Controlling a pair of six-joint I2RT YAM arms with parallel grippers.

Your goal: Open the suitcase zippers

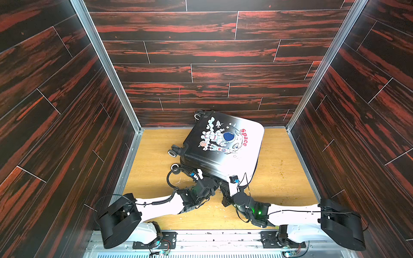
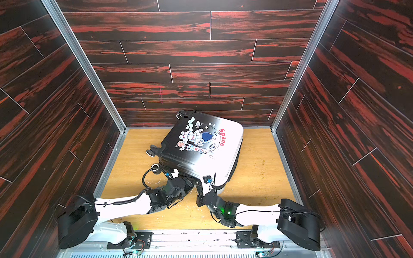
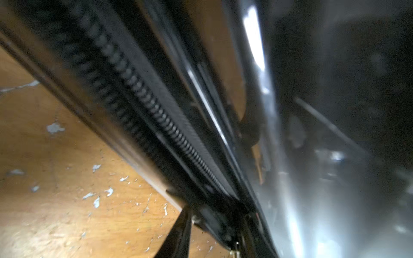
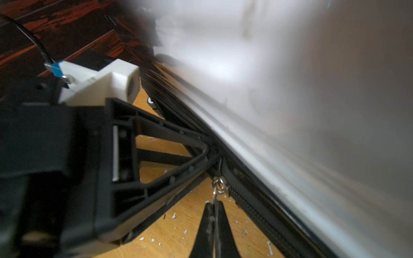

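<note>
The black suitcase (image 1: 223, 146) with "Space" astronaut print lies flat, its front edge toward the arms. My left gripper (image 1: 213, 182) is at that edge, left of my right gripper (image 1: 228, 189). The left wrist view shows zipper teeth (image 3: 163, 116) along the seam, with my left gripper's dark fingers (image 3: 180, 232) part open around dark hardware at the bottom. In the right wrist view my right gripper is shut, its tips just below a metal zipper pull (image 4: 219, 185); whether they pinch it is unclear. The left gripper's body is beside it.
Suitcase wheels (image 1: 173, 151) stick out on the left. Bare wooden floor (image 1: 284, 172) surrounds the case, inside dark panelled walls on three sides.
</note>
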